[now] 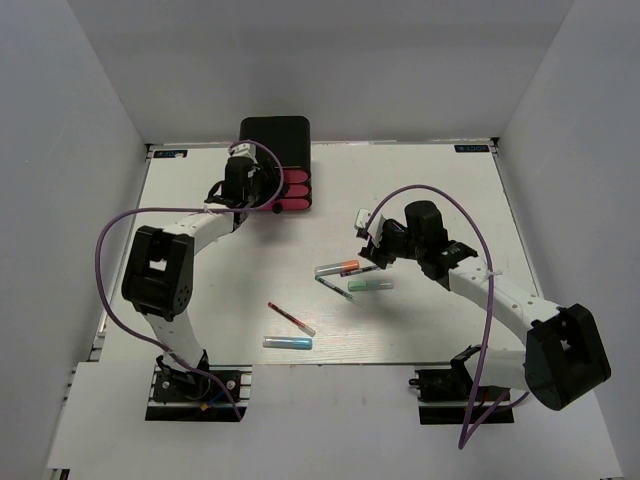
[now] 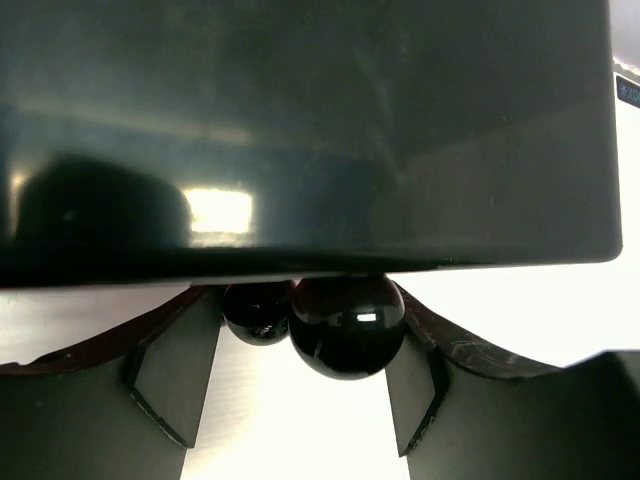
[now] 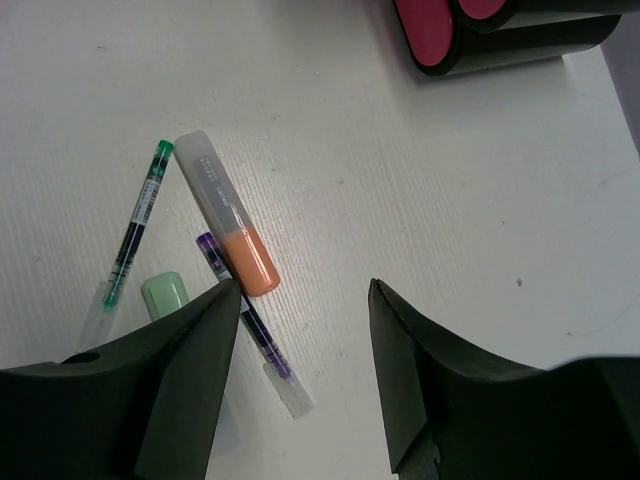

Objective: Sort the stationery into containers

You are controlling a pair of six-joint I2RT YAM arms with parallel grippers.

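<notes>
The black organiser with pink drawers [image 1: 275,140] stands at the back left. My left gripper is at its front, around a glossy black knob [image 2: 347,335]; whether it grips the knob I cannot tell. My right gripper is open, empty, above an orange-capped tube [image 3: 215,190], a purple pen [image 3: 260,330], a green pen [image 3: 135,225] and a green tube [image 3: 165,295]. In the top view a red pen [image 1: 291,318] and a blue tube [image 1: 287,342] lie near the front edge.
The table is clear at the back right and left of the loose stationery. Both arms reach in from the front corners.
</notes>
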